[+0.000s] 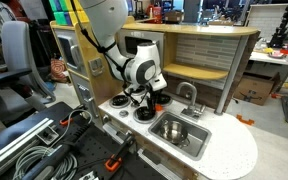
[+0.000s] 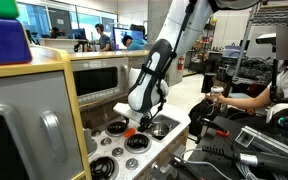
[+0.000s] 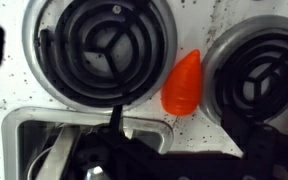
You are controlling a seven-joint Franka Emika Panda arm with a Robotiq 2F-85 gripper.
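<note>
An orange, tapered object (image 3: 183, 85) lies on the white stovetop between two black coil burners in the wrist view. It also shows as an orange patch (image 1: 161, 121) beside the arm in exterior view 1, and near the front of the arm as an orange patch (image 2: 130, 132) in exterior view 2. My gripper is open, its dark fingers spread apart below the object in the wrist picture, with nothing visible held. From outside, the white arm body largely hides the fingers over the stove.
A metal sink (image 1: 195, 148) with a shiny vessel (image 1: 174, 130) in it adjoins the burners, with a faucet (image 1: 190, 93) behind. A wooden shelf (image 1: 189, 70) rises at the back. White counter (image 1: 232, 150) is clear right of the sink.
</note>
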